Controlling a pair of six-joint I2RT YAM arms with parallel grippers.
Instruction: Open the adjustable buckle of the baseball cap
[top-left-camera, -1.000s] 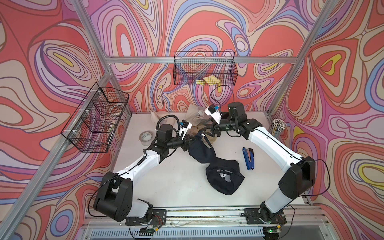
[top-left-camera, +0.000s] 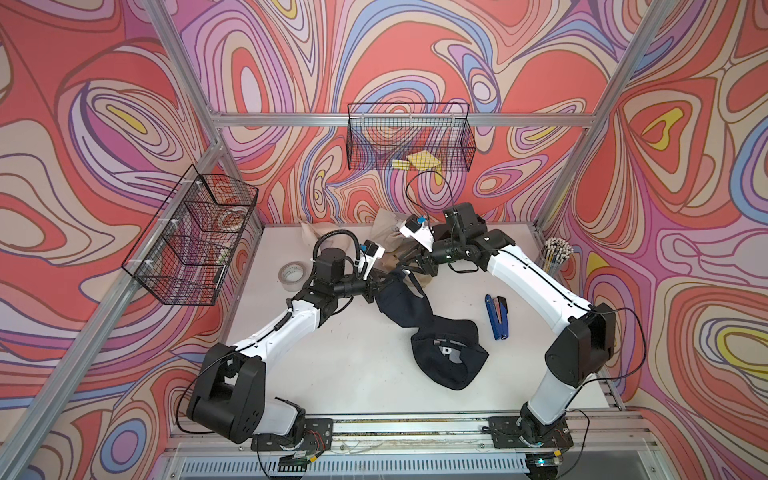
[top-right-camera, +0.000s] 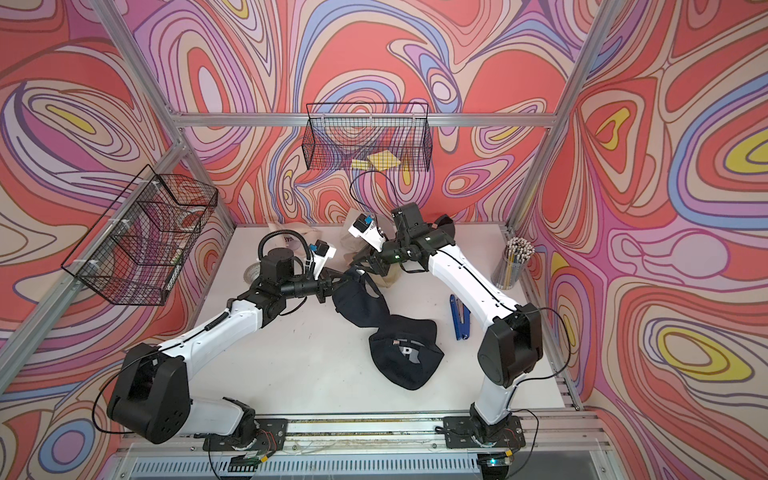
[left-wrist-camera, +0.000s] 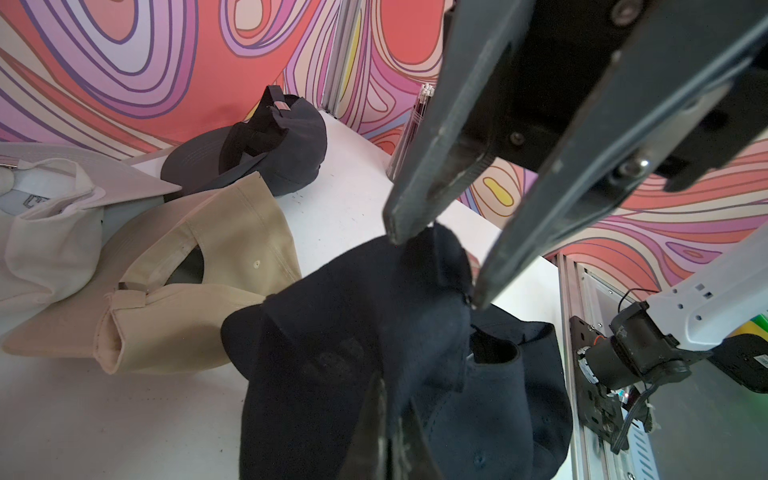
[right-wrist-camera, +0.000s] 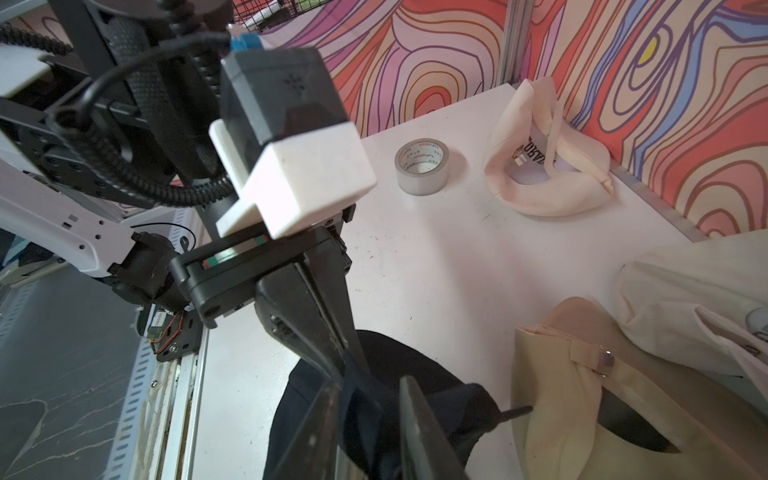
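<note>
The black cap (top-left-camera: 404, 304) is raised over the table's middle, with my left gripper shut on its fabric, as the left wrist view shows. My right gripper stands part open at the cap's upper fold (left-wrist-camera: 416, 272), one finger on each side or close to it; contact is unclear. In the right wrist view the cap's fold (right-wrist-camera: 372, 408) lies around my right fingertips, and the buckle is hard to make out.
A second black cap (top-left-camera: 448, 372) lies in front, a blue stapler (top-left-camera: 496, 317) to the right. A tan cap (left-wrist-camera: 200, 312), pale caps, a dark cap (left-wrist-camera: 292, 152) and a tape roll (right-wrist-camera: 421, 180) are behind or left. Front left is clear.
My right arm has shifted left, bringing its gripper a little closer to the raised cap. My left arm looks unchanged.
</note>
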